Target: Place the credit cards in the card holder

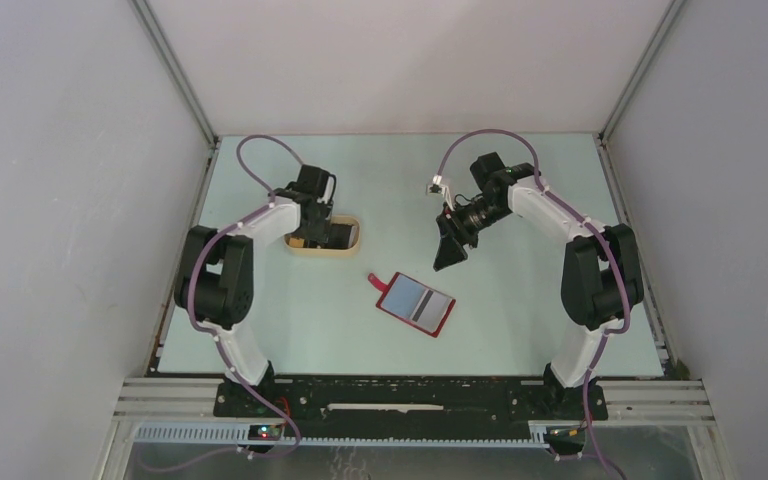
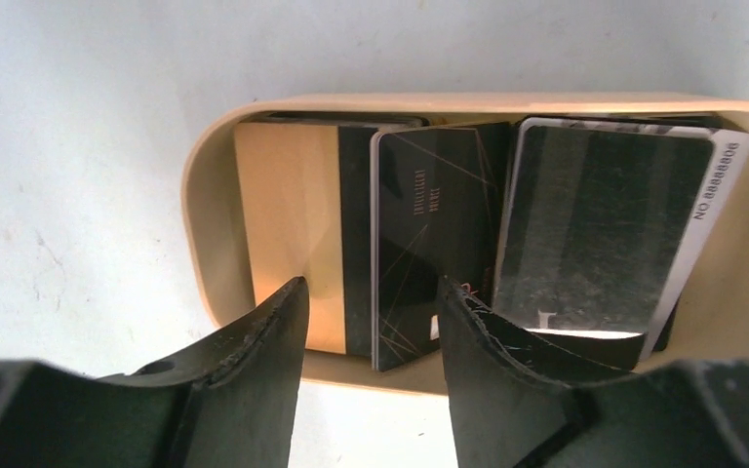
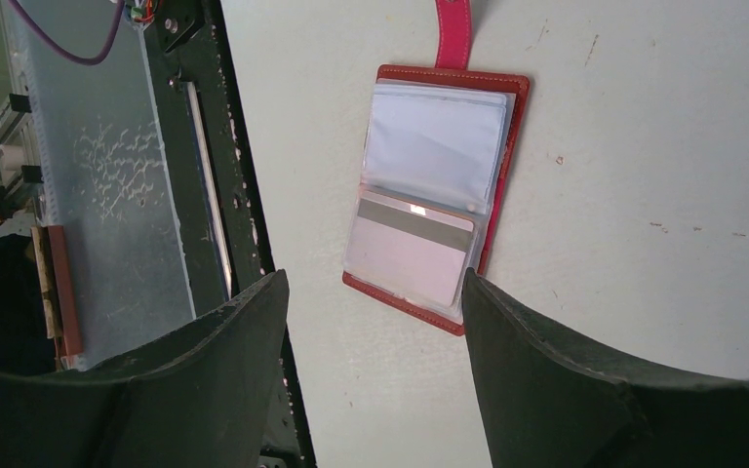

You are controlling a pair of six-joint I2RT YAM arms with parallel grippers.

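Observation:
A beige box [image 2: 212, 224] holds several cards: a tan-and-black card [image 2: 290, 234], a black card [image 2: 433, 214] and a dark card with a light edge [image 2: 595, 224]. My left gripper is open just over the black card, fingertips apart, nothing clearly held. The red card holder [image 1: 415, 304] lies front centre on the table; in the right wrist view its clear sleeves [image 3: 434, 136] show, the lower one with a pale card or insert. My right gripper stands open above the table, nothing between its fingers.
The white table [image 1: 500, 310] is clear around the holder. A dark rail [image 3: 239, 195] runs along the front edge, beside the holder in the right wrist view. Walls enclose both sides and the back.

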